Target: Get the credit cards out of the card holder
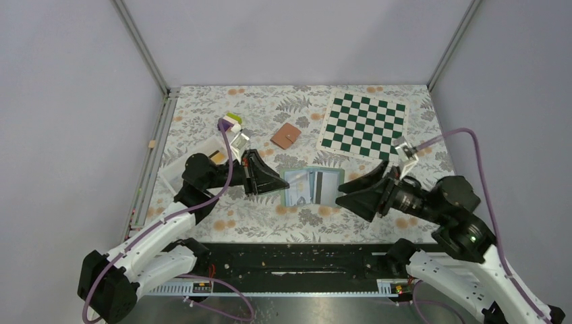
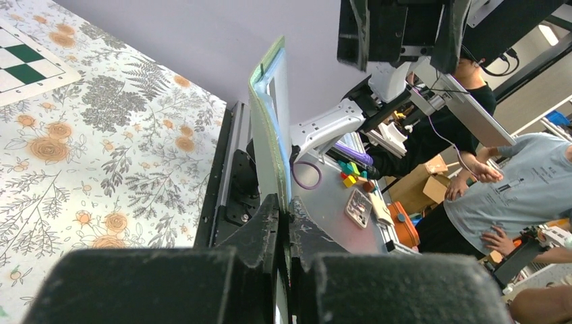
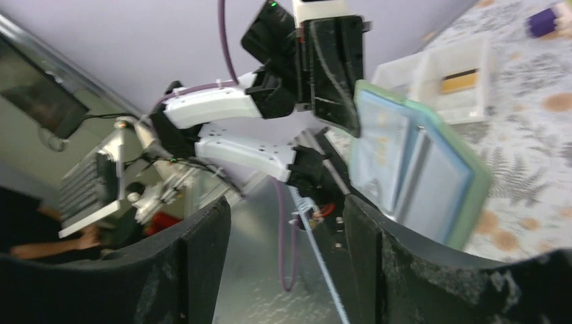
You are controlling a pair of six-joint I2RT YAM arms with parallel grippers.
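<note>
A pale green card holder (image 1: 340, 177) is spread open above the table, seen from its inner side in the top view. In its left half sits a pale card (image 1: 297, 188); in its right half is a white card with a dark stripe (image 1: 326, 188). My left gripper (image 1: 286, 187) is shut on the holder's left edge, and the left wrist view shows the holder (image 2: 267, 121) edge-on, standing up from between the fingertips. To the right, my right gripper (image 1: 353, 204) is open, its fingers apart and empty, their tips by the holder's right edge.
A brown wallet (image 1: 286, 136) lies on the table behind the holder. The green-and-white checkered board (image 1: 364, 125) covers the back right. At left, a clear tray (image 1: 177, 169) stands partly under the left arm.
</note>
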